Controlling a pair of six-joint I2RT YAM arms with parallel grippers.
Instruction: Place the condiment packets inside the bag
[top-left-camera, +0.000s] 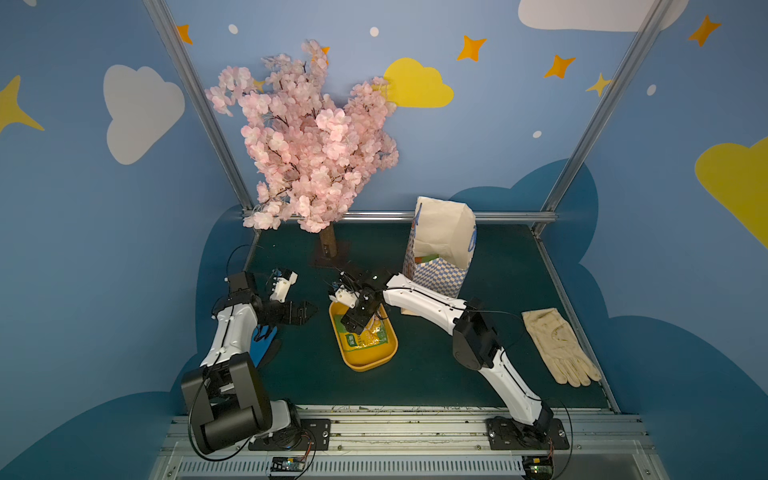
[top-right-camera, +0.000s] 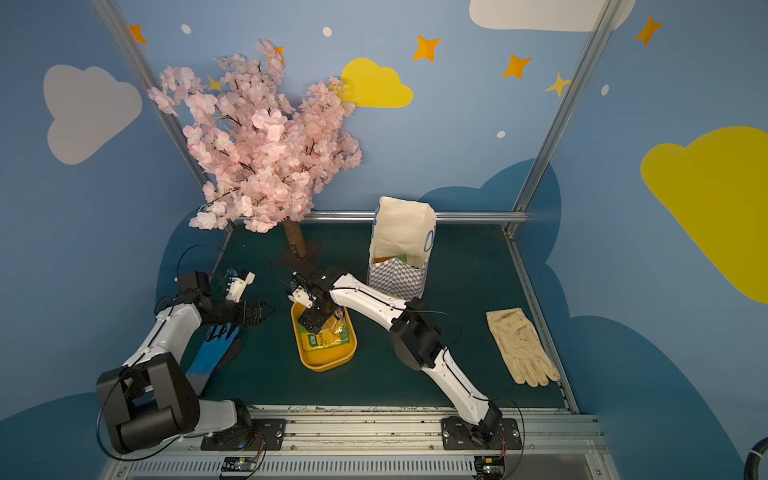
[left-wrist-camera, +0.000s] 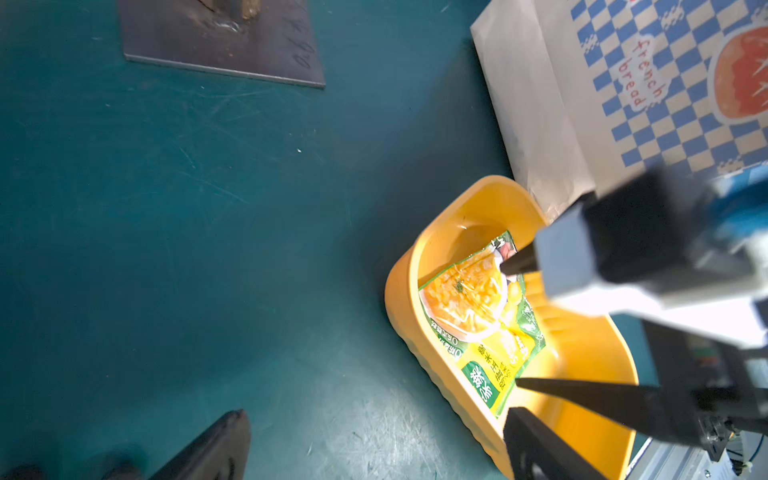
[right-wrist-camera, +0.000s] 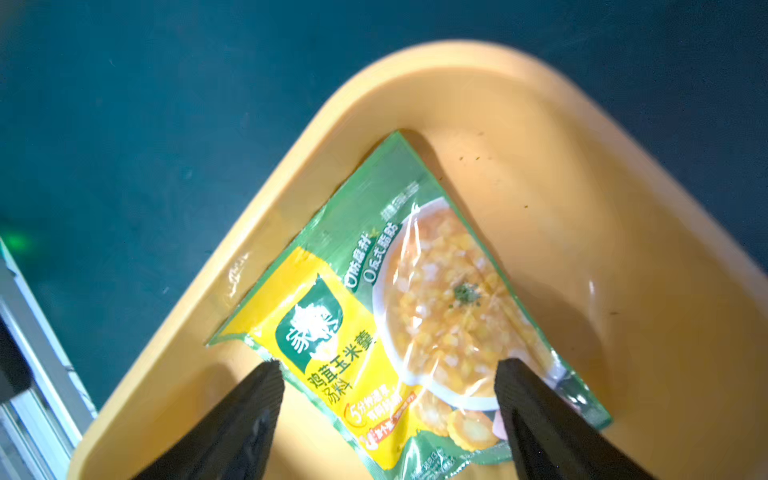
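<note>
A green-and-yellow condiment packet lies in a yellow tray. My right gripper is over it, open, with its fingertips either side of the packet's middle. My left gripper stands open left of the tray, above bare mat, nothing between its fingers. A paper bag with a blue-checked front stands upright behind the tray, with something green and orange showing at its opening.
A blossom tree on a metal base stands at the back left. A beige glove lies at the right, and a blue glove lies under the left arm. The mat right of the bag is clear.
</note>
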